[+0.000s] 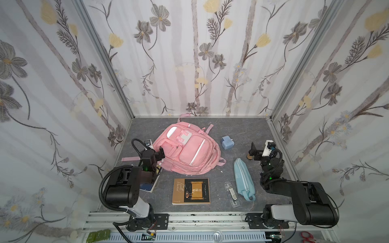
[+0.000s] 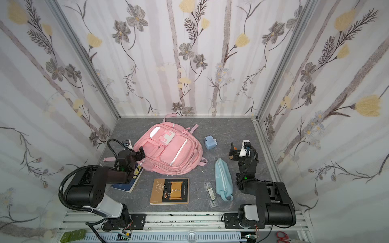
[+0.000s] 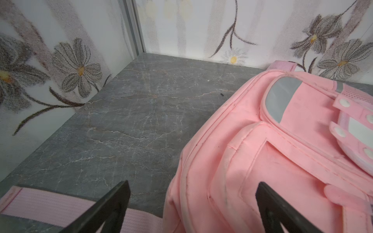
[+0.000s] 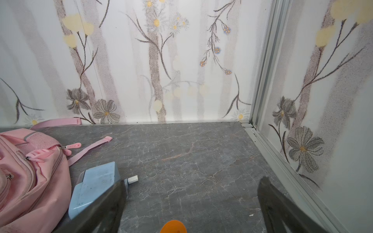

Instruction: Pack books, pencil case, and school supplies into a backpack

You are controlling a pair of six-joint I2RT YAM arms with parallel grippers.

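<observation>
A pink backpack (image 1: 194, 150) lies flat on the grey table, left of centre, its front pockets facing up. In front of it rests a brown and black book (image 1: 178, 192); a dark blue book (image 2: 128, 185) is partly hidden under my left arm. A light blue pencil case (image 1: 244, 178) lies at the right, beside a clear-packaged item (image 1: 231, 193). Behind them stands a small blue box-like object (image 4: 99, 180). My left gripper is open above the backpack's left edge, nothing between its fingers. My right gripper is open and empty, with an orange round item (image 4: 173, 227) low between its fingers' outlines.
Patterned walls close off the back and both sides. A pink strap (image 3: 50, 207) extends left from the backpack. Bare table (image 4: 202, 163) lies at the back right, and more at the back left. Red scissors (image 2: 282, 235) lie outside the front rail.
</observation>
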